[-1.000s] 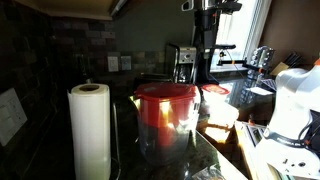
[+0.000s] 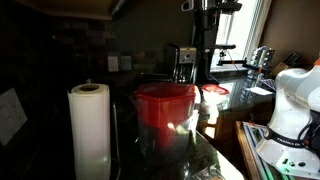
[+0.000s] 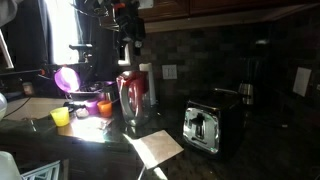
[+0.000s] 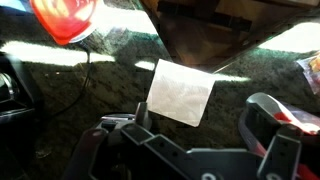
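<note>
In the wrist view, my gripper stands open above the dark counter, its fingers wide apart with nothing held between them. A pale square cloth or sheet of paper (image 4: 180, 92) lies flat on the counter below. The same square (image 3: 157, 148) shows in front of the toaster in exterior view 2. High over the counter, the gripper (image 3: 128, 46) is small and dark there, well above the square. A red-topped clear container (image 2: 166, 115) stands on the counter in exterior view 1.
A white paper towel roll (image 2: 91, 132) stands left of the container. The metal toaster (image 3: 209, 123) sits against the back wall side. A yellow cup (image 3: 61, 116) and several pink and orange items are at the left. Dark counter to the toaster's right looks mostly clear.
Exterior view 1 looks darker now than before. The arm and the objects show no clear movement.
</note>
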